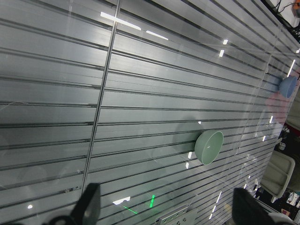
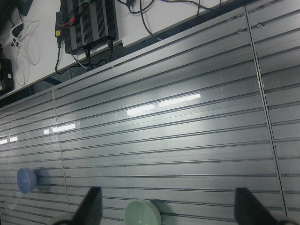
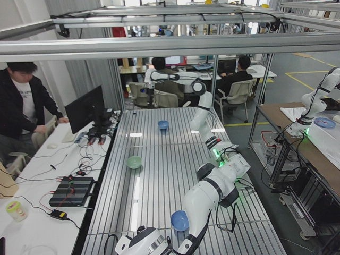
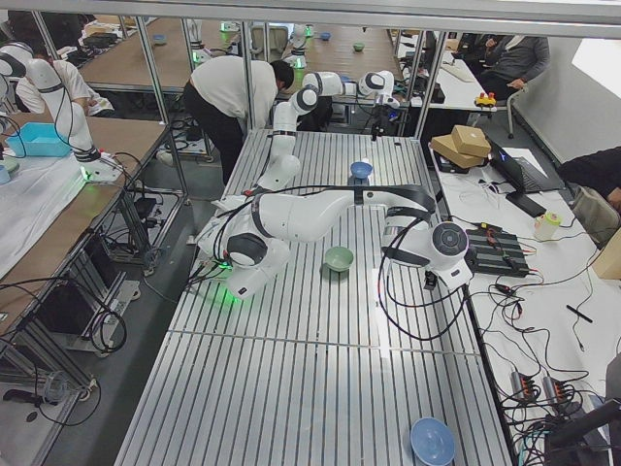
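A green bowl (image 3: 134, 162) (image 4: 339, 258) (image 1: 208, 147) (image 2: 142, 213) sits on the slatted metal table (image 3: 122, 202). One blue bowl (image 3: 163, 125) (image 4: 360, 169) rests at one end, another blue bowl (image 3: 179, 220) (image 4: 433, 442) at the other. A blue bowl also shows in each wrist view. My left gripper is open above the table, fingers wide apart with nothing between. My right gripper is likewise open and empty over the table, with the green bowl below near its fingers.
Both white arms reach over the table. A side desk (image 3: 48, 223) holds a monitor (image 3: 85, 109), black boxes and many cables. A person (image 3: 24, 106) stands beside it. Much of the metal tabletop is clear.
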